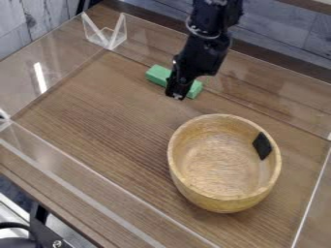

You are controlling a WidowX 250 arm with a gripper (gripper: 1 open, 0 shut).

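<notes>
My gripper [179,87], black, hangs over a green block [161,75] near the back middle of the wooden table and partly hides it. It looks shut, with nothing visible between its fingers. A round beige bowl [214,184] with a black patch on its rim sits at the front right, apart from the gripper.
The table [91,126] is otherwise bare across the left and middle. Clear brackets stand at the back-left and left edges. Dark cables lie at the lower-left corner, off the table.
</notes>
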